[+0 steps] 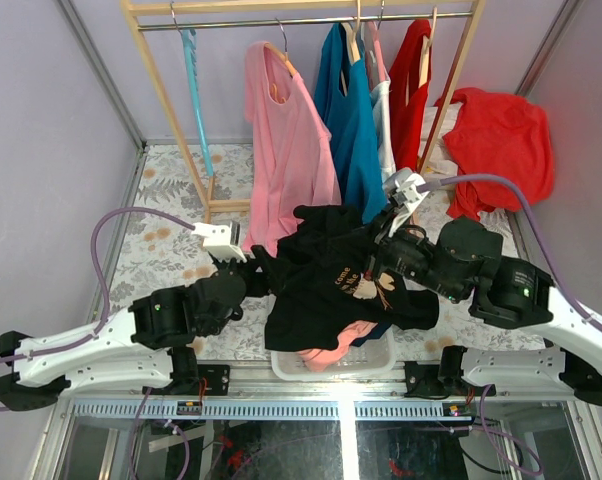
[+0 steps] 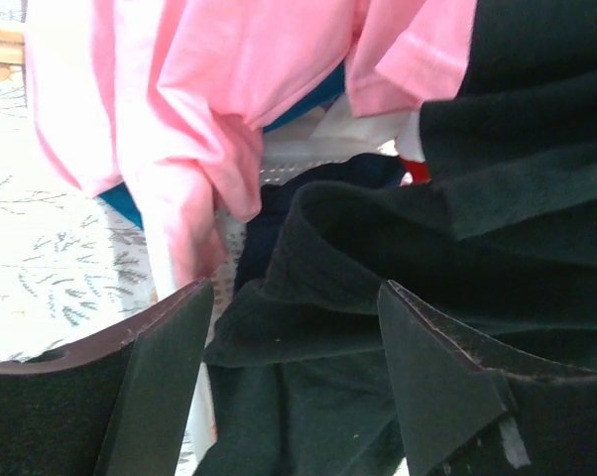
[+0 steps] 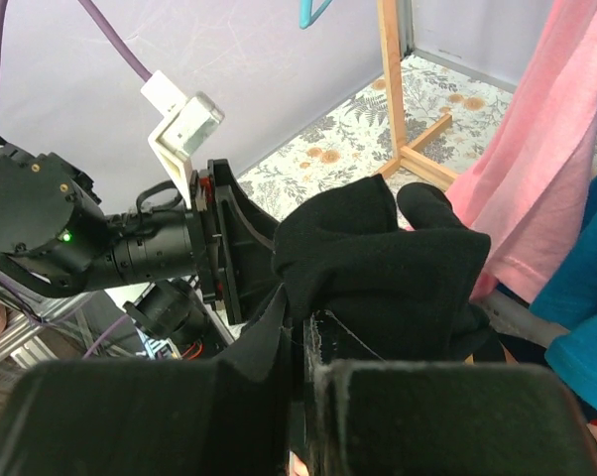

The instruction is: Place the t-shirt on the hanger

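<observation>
The black t-shirt [image 1: 326, 290], with printed lettering, lies bunched over a white bin, its upper part drawn toward the right arm. My right gripper is shut on a pinch of its black fabric [image 3: 388, 273]. At the shirt's left side, my left gripper is open, a black fold [image 2: 323, 253] lying in view between and beyond its fingertips; I cannot tell whether they touch it. A light blue hanger [image 1: 192, 90] hangs empty at the rail's left end.
On the wooden rack's rail [image 1: 321, 20] hang a pink shirt [image 1: 286, 150], a blue one [image 1: 349, 130] and a red one [image 1: 411, 95], close behind the black shirt. The white bin [image 1: 286, 367] holds more clothes. Red cloth [image 1: 501, 145] is heaped at the right.
</observation>
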